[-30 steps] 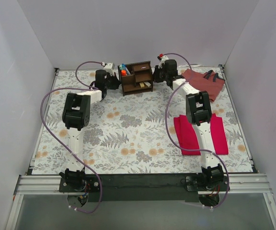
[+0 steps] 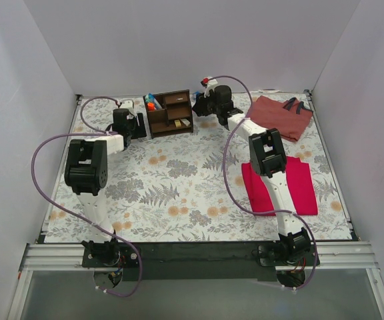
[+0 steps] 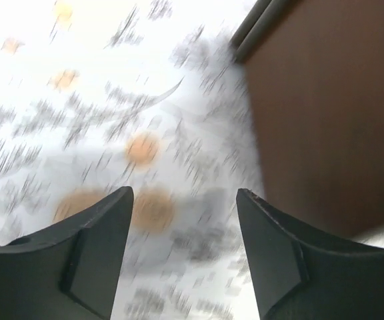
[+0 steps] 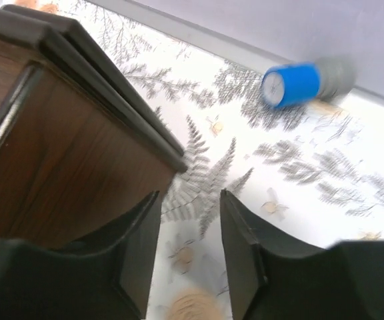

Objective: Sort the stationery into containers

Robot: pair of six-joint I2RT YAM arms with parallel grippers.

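Observation:
The dark brown wooden organizer (image 2: 171,130) stands near the back wall, left of the middle, slightly turned. An orange item (image 2: 151,107) and blue ones show in its left compartment, and small pale pieces (image 2: 181,123) lie in the lower one. At its left side my left gripper is open and empty, with the organizer's brown side (image 3: 312,113) just right of its fingers. My right gripper is part open by the organizer's right side (image 4: 79,153), nothing between its fingers. A blue-and-grey cylinder (image 4: 291,85) lies on its side by the back wall.
A reddish-brown cloth (image 2: 279,119) with black straps lies at the back right. Folded red cloth (image 2: 303,187) lies nearer on the right. The patterned tabletop (image 2: 172,200) is clear in the middle and front.
The organizer has moved left along the back, its contents still inside. Both arms have shifted left as well; the left gripper now stands apart from its side.

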